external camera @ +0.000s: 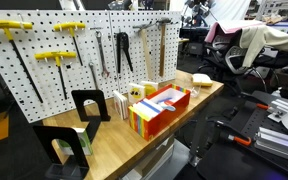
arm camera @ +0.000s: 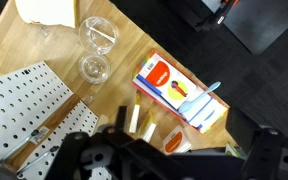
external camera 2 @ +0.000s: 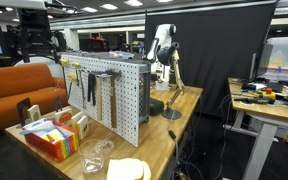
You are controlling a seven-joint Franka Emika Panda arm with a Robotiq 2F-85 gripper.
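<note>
Seen in the wrist view, my gripper is open, its dark fingers spread wide at the lower edge with nothing visible between them. Beyond the fingertips sits an open red and yellow box (arm camera: 145,80) with flat white and red items inside and a light blue spoon (arm camera: 199,98) across them. Exterior view 1 shows the same box (external camera: 144,126) near the table's front edge. The arm's dark end (external camera 2: 36,42) hangs above the table at the upper left of exterior view 2; its fingers are hard to make out there.
A white pegboard (external camera: 29,85) with hanging tools stands behind the box. Black bookends (external camera: 89,103) stand to the left. A clear glass (arm camera: 95,68) and a pale yellow-edged block (arm camera: 49,10) lie on the wooden table (arm camera: 124,55) beyond the box.
</note>
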